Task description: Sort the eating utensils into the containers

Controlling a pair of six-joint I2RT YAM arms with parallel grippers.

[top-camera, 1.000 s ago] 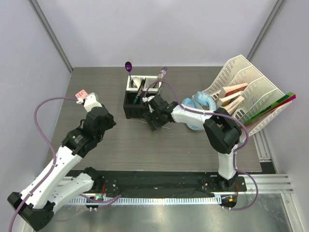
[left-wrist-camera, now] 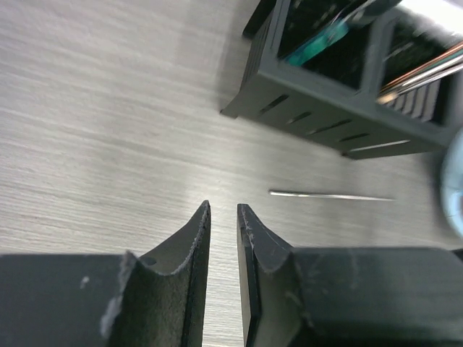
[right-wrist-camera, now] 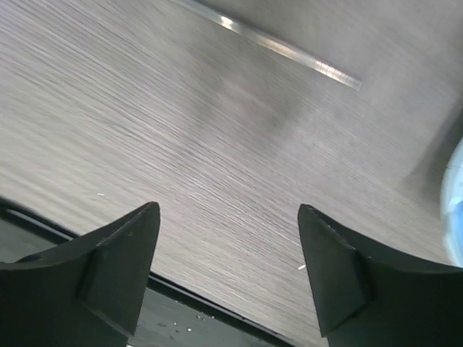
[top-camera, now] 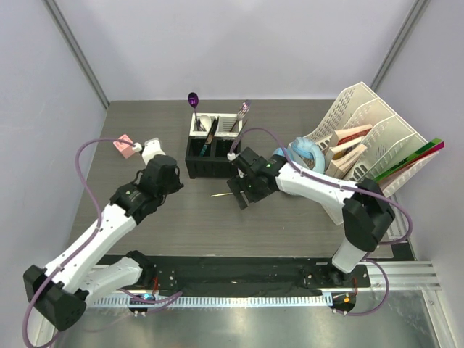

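Note:
A thin light stick, perhaps a chopstick [left-wrist-camera: 329, 196] [right-wrist-camera: 265, 41] [top-camera: 220, 194], lies on the table just in front of the black utensil holder [left-wrist-camera: 318, 116] [top-camera: 210, 163], which holds spoons, a fork and other utensils. My left gripper [top-camera: 180, 187] is left of the holder, its fingertips close together with a small gap and nothing between them. My right gripper [top-camera: 239, 192] stands open near the stick, with only bare table between its fingers.
Right of the holder are a light blue looped object [top-camera: 308, 156] and a large cream rack [top-camera: 344, 109] with boards. A pink block [top-camera: 124, 146] lies back left. The middle front of the table is clear.
My left gripper has moved right, toward the holder. My right gripper has shifted right and toward the front of the table, away from the holder.

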